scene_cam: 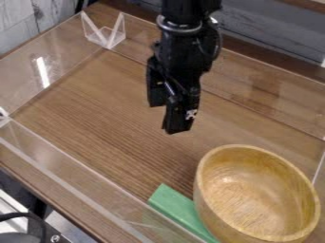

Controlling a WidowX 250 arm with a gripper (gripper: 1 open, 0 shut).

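My black gripper (pixel 169 106) hangs over the upper middle of the wooden table (pixel 89 128), its fingers pointing down and apart, with nothing seen between them. Below and to its right sits a round tan wooden bowl (pixel 254 158), empty as far as shows. A green strip (pixel 178 211) lies at the bottom, just left of the bowl and partly hidden by it.
A clear plastic object (pixel 105 28) stands at the back left near the table's edge. The middle and left of the table are otherwise bare. A dark cable runs at the bottom left corner.
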